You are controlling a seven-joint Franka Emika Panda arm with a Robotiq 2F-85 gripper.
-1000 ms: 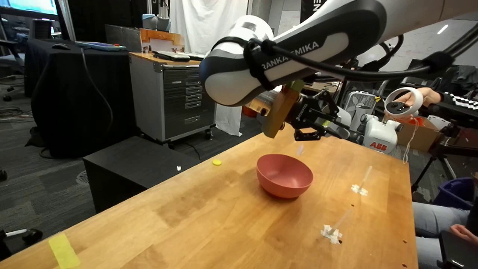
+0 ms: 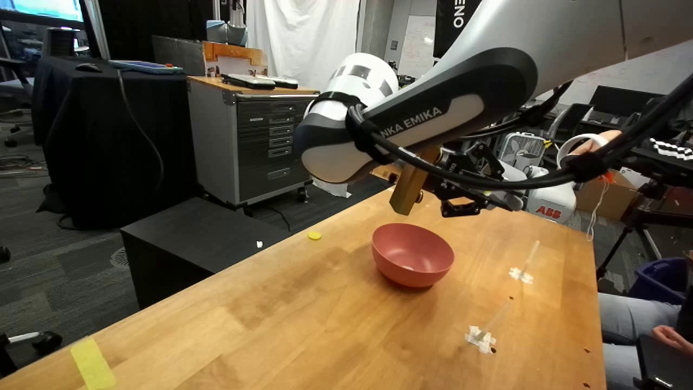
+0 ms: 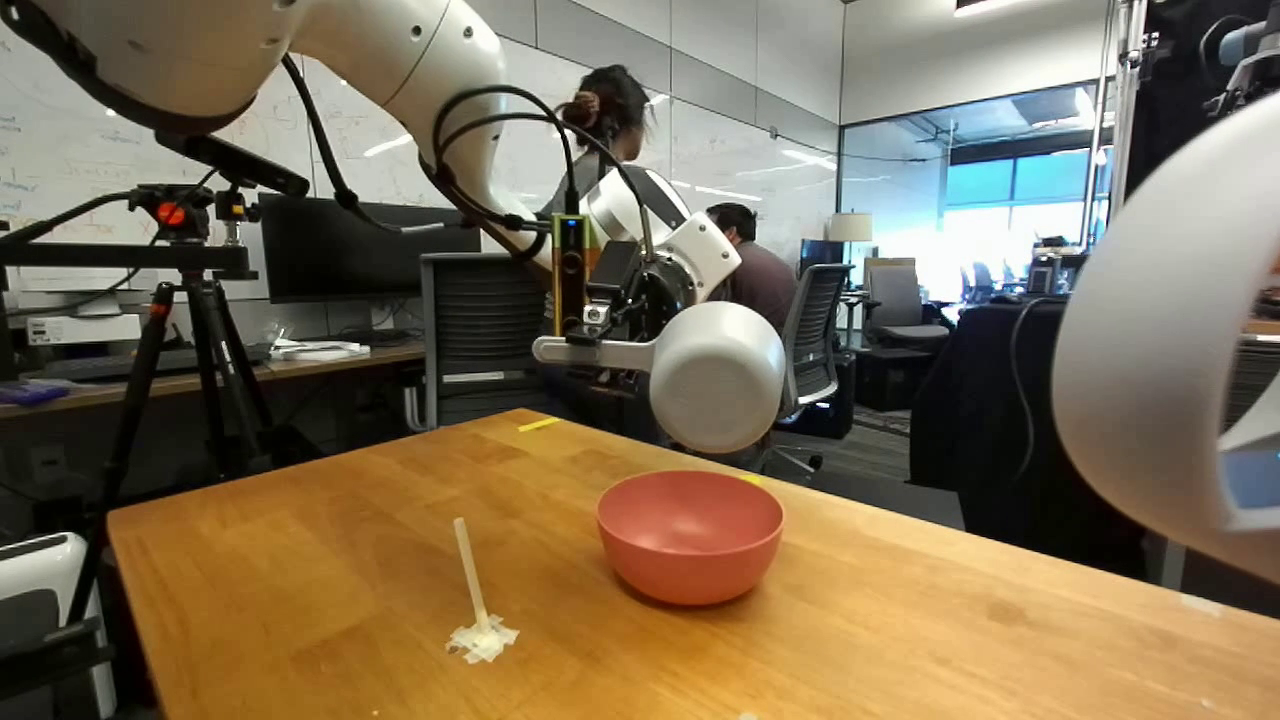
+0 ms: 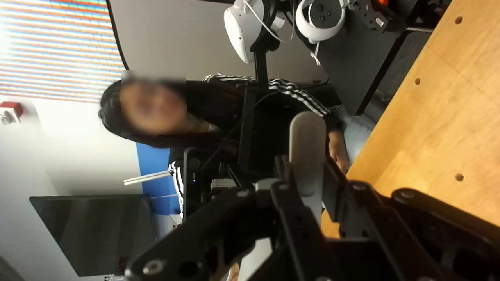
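Note:
A light grey handle with a rounded end stands between the black fingers of my gripper, which is shut on it. In exterior view 2 this handle joins a white round cup hanging tilted above the table, its opening not visible. A red bowl rests upright on the wooden table. My gripper is above and beyond the bowl in exterior view 1, with clear air between them. In exterior view 2 the cup appears above the bowl. I cannot tell what, if anything, the cup contains.
Thin upright sticks are taped to the table; one stick stands left of the bowl in exterior view 2. A yellow disc lies near the table's edge. Wide bare wood surrounds the bowl. A seated person is beyond the table.
The arm and gripper have moved lower and slightly right in exterior view 1, and the wrist has turned. The bowl stays in place.

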